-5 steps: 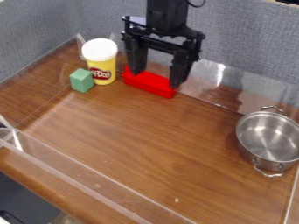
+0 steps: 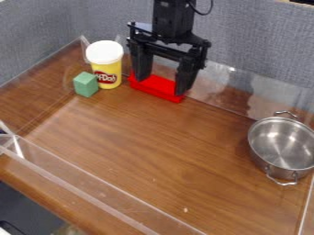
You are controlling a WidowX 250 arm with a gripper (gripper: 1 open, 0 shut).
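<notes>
My black gripper (image 2: 163, 72) hangs at the top centre with two fingers spread apart, open, above a red block (image 2: 157, 90) on the wooden table (image 2: 147, 174). Whether it touches the block cannot be told. A yellow tub with a white lid (image 2: 106, 67) stands left of the gripper, with a small green block (image 2: 86, 84) beside it. A steel pot (image 2: 281, 147) with side handles sits at the right.
Grey walls rise behind and to the left. Clear plastic edges run along the table's sides. The middle and front of the table are free.
</notes>
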